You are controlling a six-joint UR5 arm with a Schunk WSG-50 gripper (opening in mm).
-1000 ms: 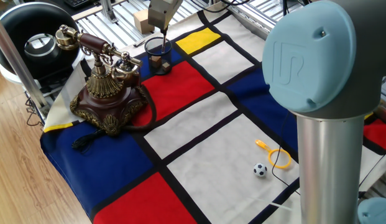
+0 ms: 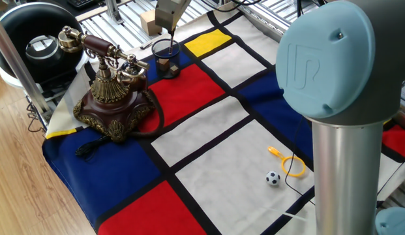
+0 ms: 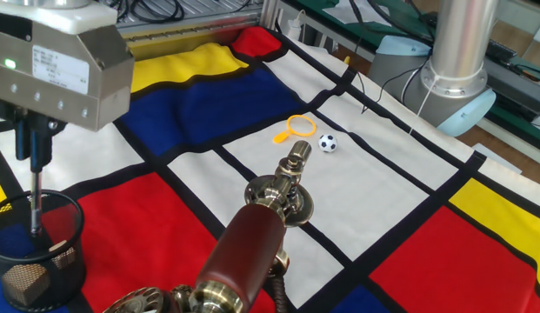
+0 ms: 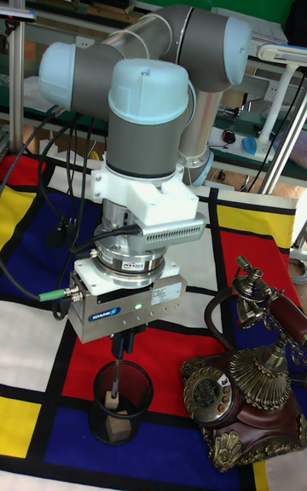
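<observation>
Above the black mesh cup (image 3: 36,256), my gripper (image 3: 33,161) points straight down with its dark fingers close together. A thin silver rod (image 3: 36,207) runs from the fingers into the cup's mouth; whether it is held or part of the fingers is unclear. Wooden blocks (image 2: 164,64) show inside the cup, seen through the mesh. In exterior view 3 one light block (image 4: 111,399) appears by the rod's lower end, but contact cannot be judged. The cup stands upright on a blue patch of the cloth.
An ornate old-style telephone (image 2: 114,104) stands close beside the cup. On the white patch, nearer the arm's base, lie a small football (image 2: 273,178) and a yellow ring with a handle (image 2: 293,166). Between them and the cup, the patterned cloth (image 2: 202,140) is clear.
</observation>
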